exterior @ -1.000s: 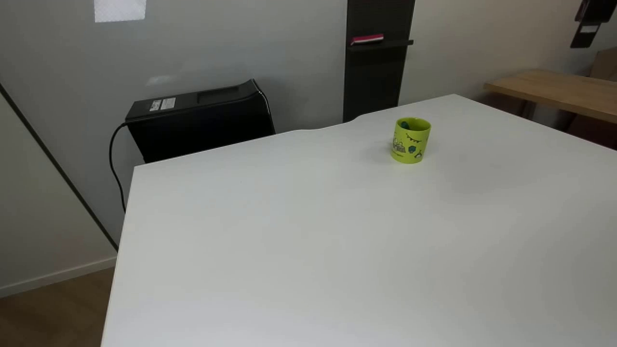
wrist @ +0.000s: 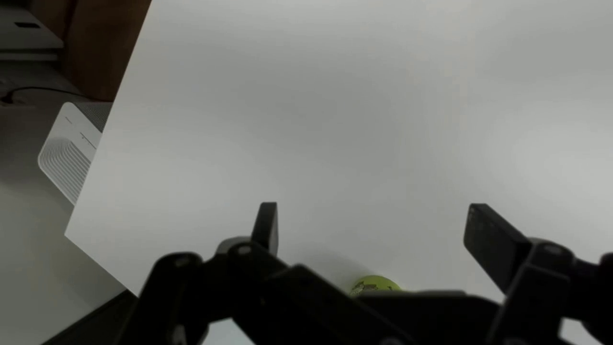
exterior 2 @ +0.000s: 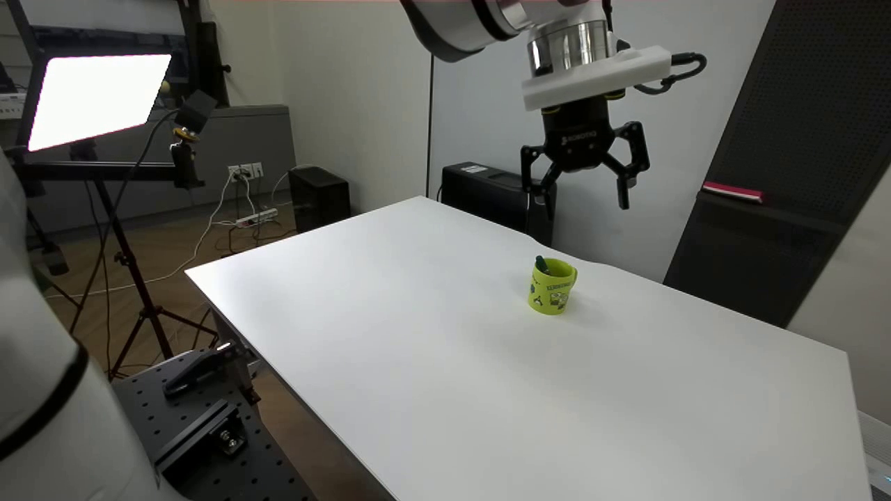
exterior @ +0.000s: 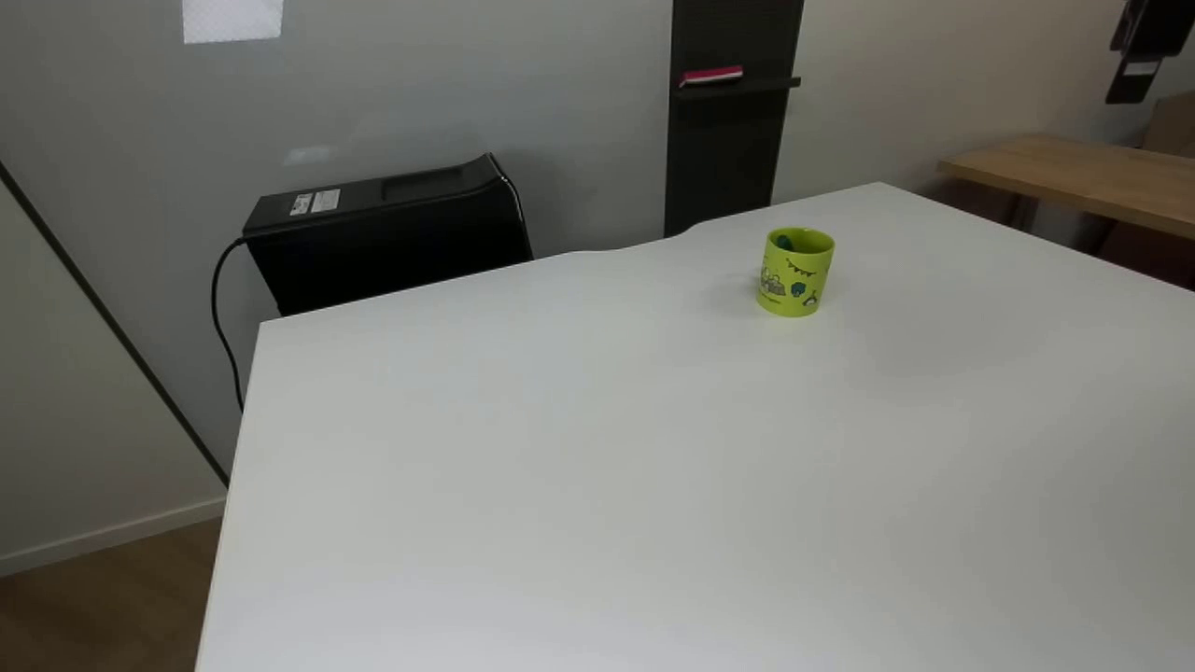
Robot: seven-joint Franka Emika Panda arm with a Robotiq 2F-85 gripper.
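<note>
A yellow-green mug with small printed drawings stands upright on the white table, towards its back edge. Something dark green shows inside the mug near its rim; what it is cannot be told. High above the table hangs my gripper, open, its fingers spread wide and empty. In the wrist view the open gripper has bare tabletop between its fingertips. Only a sliver of the mug shows there at the bottom, the rest hidden behind the gripper's body.
Apart from the mug, the tabletop is clear. Behind the back edge stand a black box-like device and a dark panel with a red item on its ledge. A lit lamp panel stands left of the table.
At the top right of exterior view 1, the dark part of the arm in sight has shifted slightly downward. The mug has stayed in place.
</note>
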